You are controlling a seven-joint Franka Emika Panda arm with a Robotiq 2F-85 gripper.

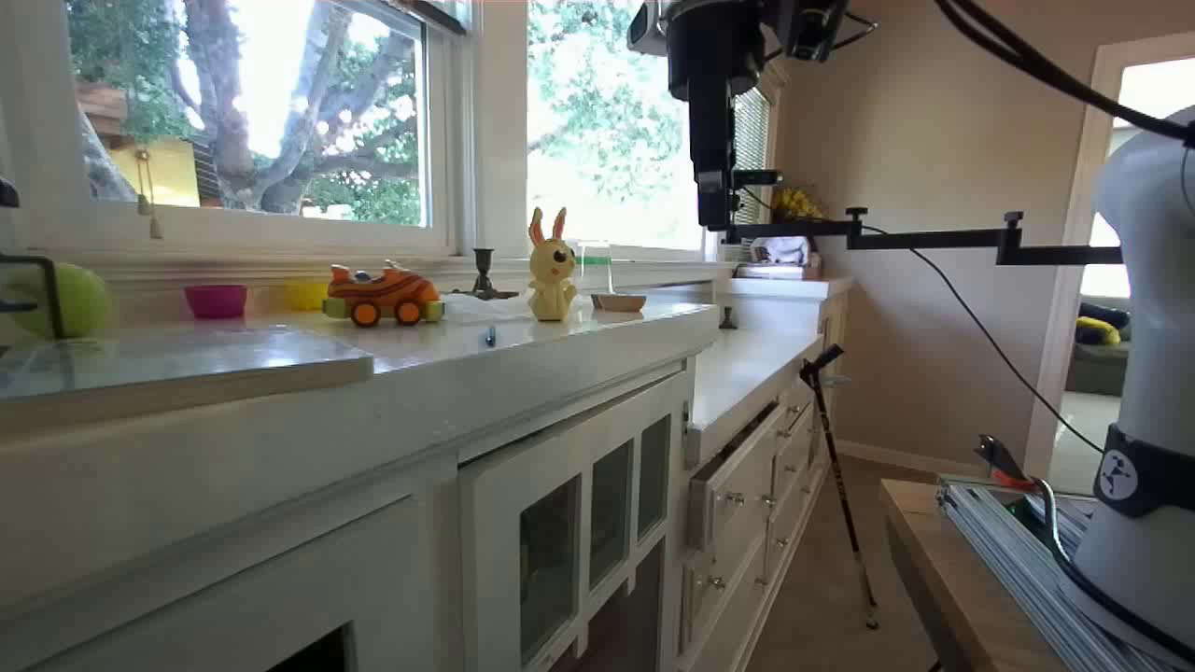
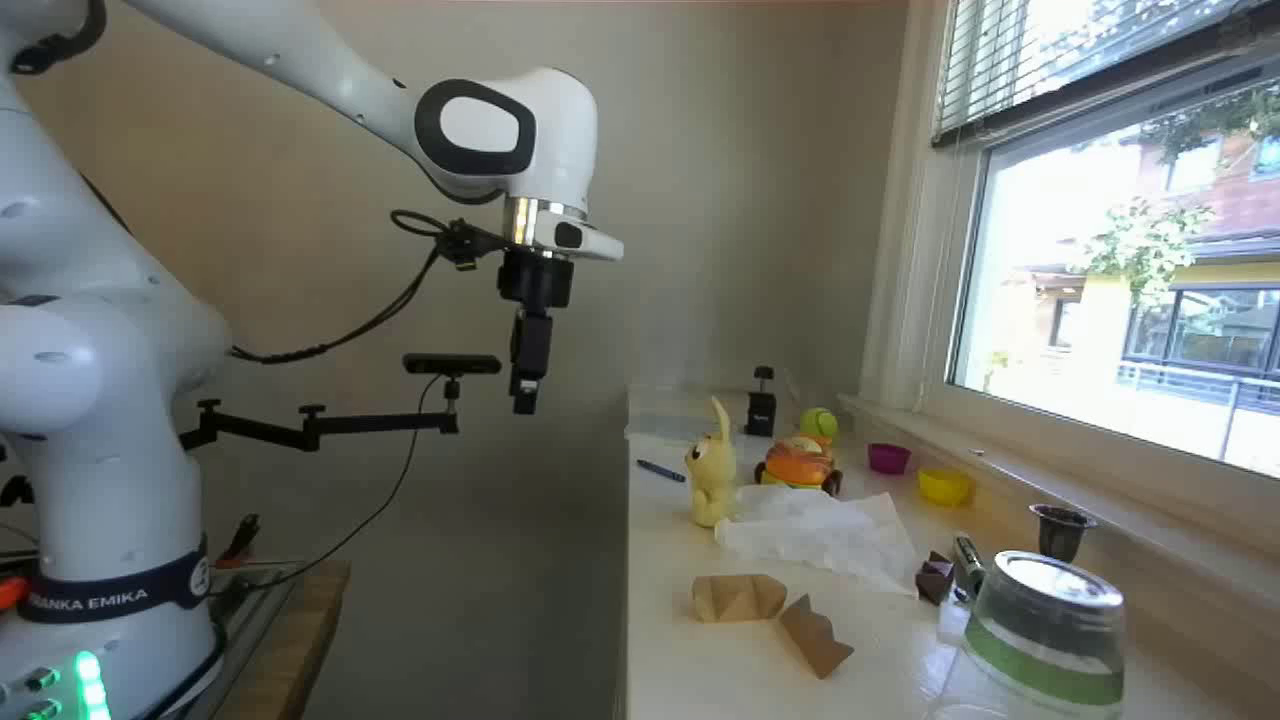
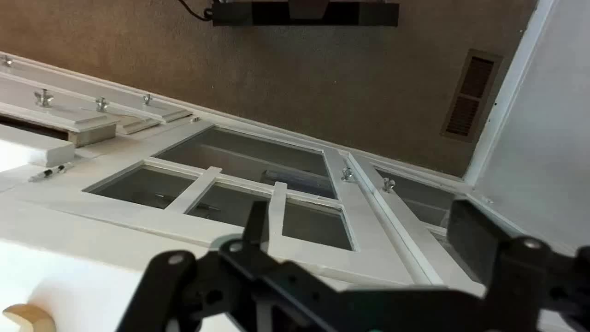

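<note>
My gripper is open in the wrist view, its two dark fingers wide apart with nothing between them. In exterior view 2 the gripper [image 2: 524,402] points down in the air, left of the counter and above its height. On the counter stand a yellow toy rabbit [image 2: 713,478] with upright ears and an orange toy car [image 2: 799,464]. Crumpled white paper [image 2: 828,534] lies behind the rabbit. Two brown folded pieces, a tan one [image 2: 738,598] and a darker one [image 2: 815,636], rest nearer that camera.
Along the window side are a magenta cup [image 2: 888,457], a yellow cup [image 2: 944,486], a small black cup [image 2: 1060,532] and an upturned clear cup with a green band [image 2: 1045,648]. A camera bar [image 2: 360,424] extends beneath the arm. A pole [image 1: 840,482] leans on the drawers.
</note>
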